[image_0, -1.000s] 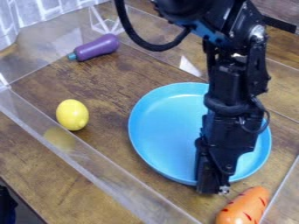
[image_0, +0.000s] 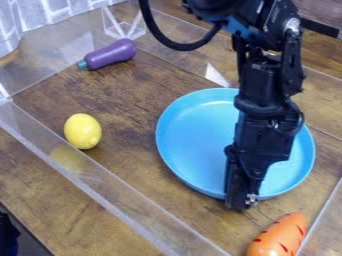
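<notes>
The black gripper (image_0: 243, 190) points down over the front right part of a blue plate (image_0: 194, 135), its tips low at the plate's near rim. Whether the fingers are open or shut, and whether anything is between them, I cannot tell.
A yellow egg-shaped object (image_0: 83, 131) lies on the wooden surface at left, a purple eggplant (image_0: 108, 55) at upper left, and an orange carrot (image_0: 277, 236) at lower right, near the plate. Clear walls run along the left and right. Bare wood lies left of the plate.
The gripper has risen slightly in the view, and the blue plate has shifted a little with it.
</notes>
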